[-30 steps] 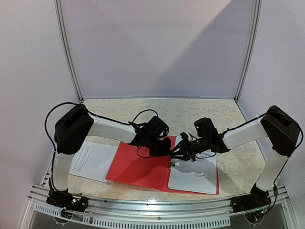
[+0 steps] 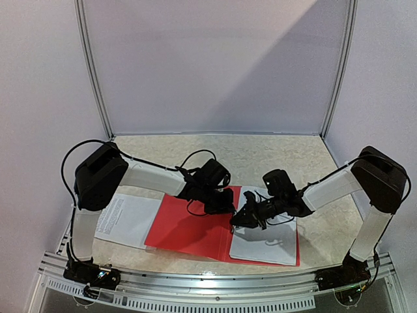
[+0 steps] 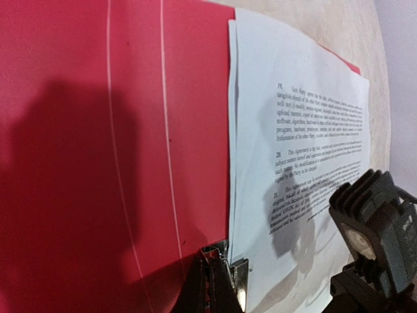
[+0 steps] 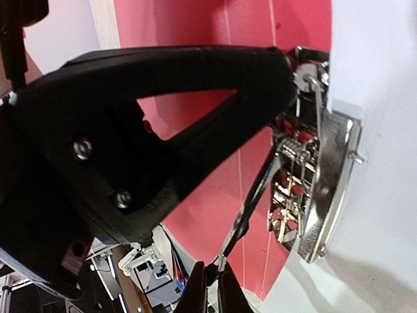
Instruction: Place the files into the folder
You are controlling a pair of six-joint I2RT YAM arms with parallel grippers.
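Note:
The red folder (image 2: 182, 228) lies open, a stack of printed papers (image 2: 264, 244) on its right half. At the stack's left edge, by the spine, is a metal clip (image 4: 329, 189). My left gripper (image 2: 225, 208) is shut at this clip; in the left wrist view its fingertips are low at the bottom, with nothing clearly between them. My right gripper (image 2: 238, 218) reaches over the clip from the right; in the right wrist view its black fingers are at the clip's mechanism, part open, and what they touch is partly hidden.
Loose printed sheets (image 2: 124, 218) lie left of the folder on the table. Walls close off the back and sides. The back of the table is clear; both arms crowd over the folder's middle.
My right gripper and wrist have shifted slightly down and left toward the clip. The left arm, folder and papers have not visibly moved.

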